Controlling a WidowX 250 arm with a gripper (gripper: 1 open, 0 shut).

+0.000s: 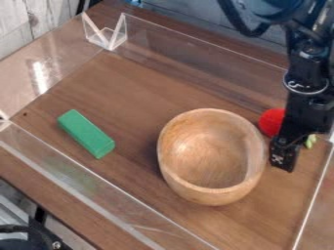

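Note:
The black gripper (294, 146) hangs open at the right of the view, its fingers reaching down just right of a wooden bowl (210, 156). A red object with a pale green part (271, 122) lies behind the gripper, partly hidden by it; whether it sits between the fingers is unclear. A green block (86, 133) rests on the wooden surface at the left.
The wooden table (144, 88) has clear low walls along its sides. Bare surface lies between the block and the bowl and behind the bowl.

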